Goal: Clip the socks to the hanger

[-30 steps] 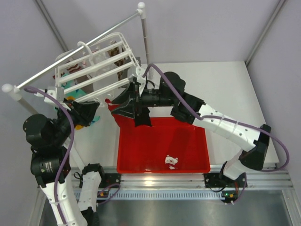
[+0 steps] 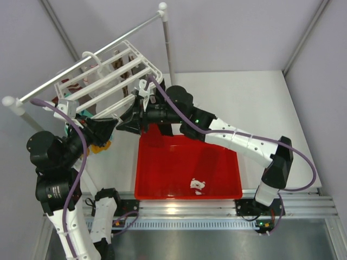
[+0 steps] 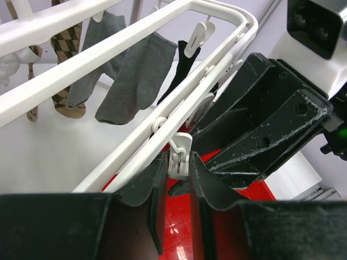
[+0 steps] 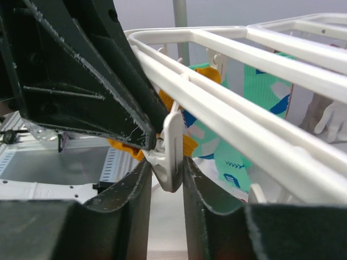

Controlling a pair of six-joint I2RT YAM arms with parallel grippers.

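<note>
Both grippers meet at a white clip (image 3: 179, 157) on the lower front bar of the white hanger (image 2: 105, 81). In the left wrist view the clip sits between the fingertips of my left gripper; in the right wrist view it is also between the fingertips of my right gripper, with black fingers of the other arm beside it. How far each finger is open is hard to judge. Grey socks (image 3: 127, 81), checked socks (image 3: 68, 97) and teal and orange socks (image 4: 260, 86) hang from the hanger.
A red tray (image 2: 162, 173) with a small white item (image 2: 197, 184) lies below the right arm. The white rack frame (image 2: 167, 40) stands around the hanger. The white board (image 2: 255, 103) at the right is clear.
My right arm has moved left and up against the hanger's front bar, and the red cloth seen beside its gripper is now mostly hidden. My left gripper has shifted slightly right.
</note>
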